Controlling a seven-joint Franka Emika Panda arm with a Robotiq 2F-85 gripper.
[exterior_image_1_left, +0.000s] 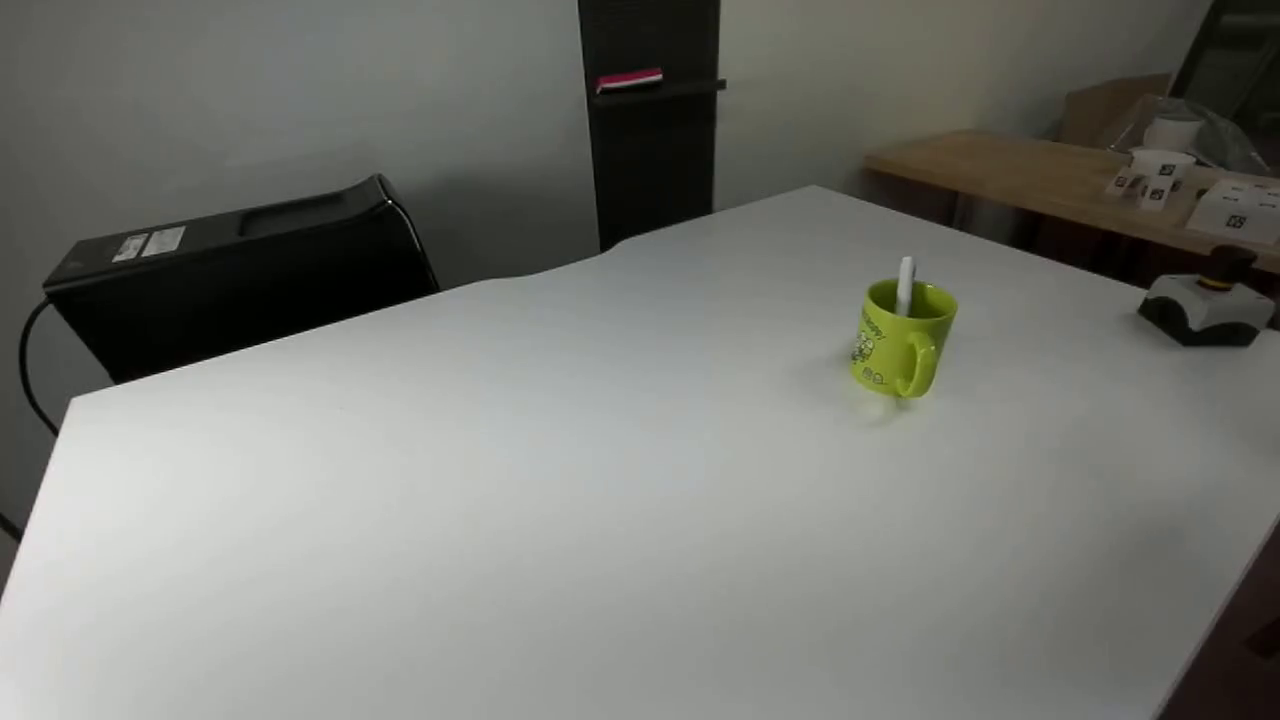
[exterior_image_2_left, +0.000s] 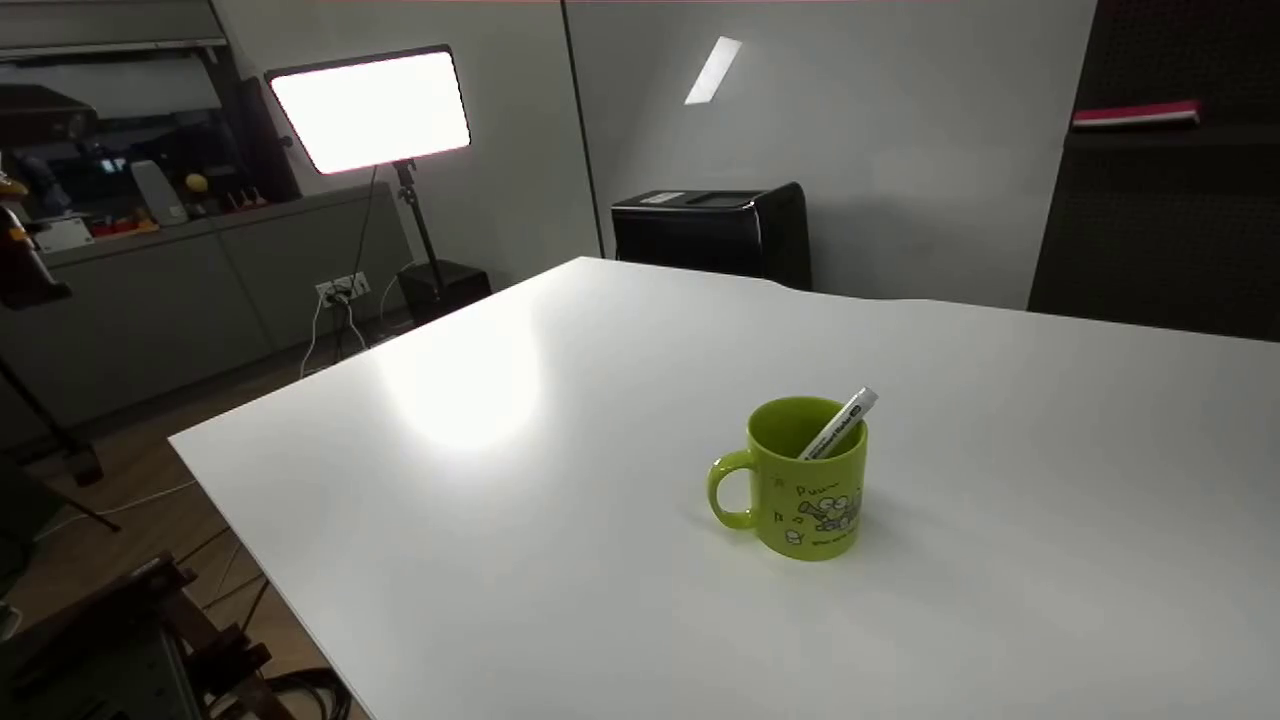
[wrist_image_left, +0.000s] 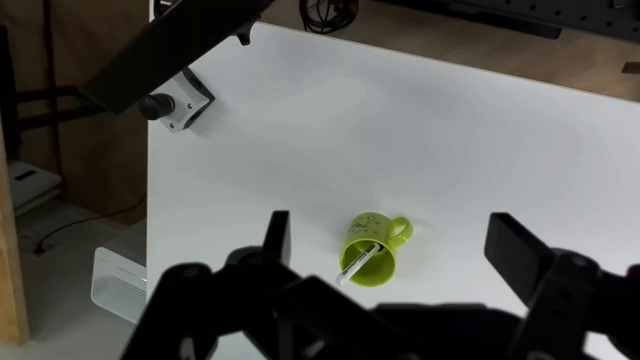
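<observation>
A lime-green mug with printed cartoons stands upright on the white table. In the second exterior view the mug has its handle to the left. A white marker leans inside it, its upper end sticking out past the rim. From the wrist view I look down on the mug and the marker, both well beyond my fingertips. My gripper is open, its dark fingers wide apart and nothing held between them. Neither exterior view shows the gripper.
A grey-and-black box with a black knob sits at the table's right edge. The rest of the white tabletop is bare. Beyond its far edge stands a black machine; a bright light panel is off to the left.
</observation>
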